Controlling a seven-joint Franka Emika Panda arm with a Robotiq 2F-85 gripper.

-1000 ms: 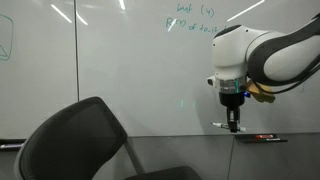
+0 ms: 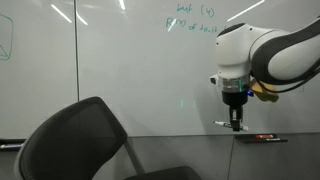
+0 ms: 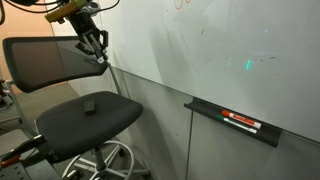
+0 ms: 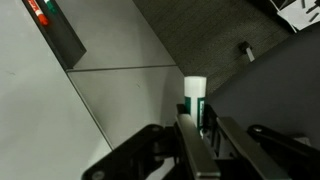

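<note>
My gripper (image 2: 237, 125) is shut on a white marker (image 2: 228, 124), which lies level across its fingertips in exterior view 1, in front of the board's lower edge. From the wrist, the white end of the held marker (image 4: 195, 88) and its dark green band stick out past the fingers; the rest is hidden between them. The large whiteboard (image 2: 150, 65) carries green writing near its top and a short green mark lower down. In exterior view 2 the arm's end (image 3: 92, 42) shows at upper left, over the chair, and the held marker is hard to make out.
A dark tray (image 3: 200, 104) along the board's bottom holds a red marker (image 3: 240, 117) and a white-and-green marker (image 3: 239, 125). A black office chair (image 2: 75, 140) stands close by, with a small dark block (image 3: 90, 106) on its seat. Air in front of the board's middle is clear.
In exterior view 1 the arm has shifted slightly to the right, carrying the marker along. The grip looks the same, and the chair and board have not moved.
</note>
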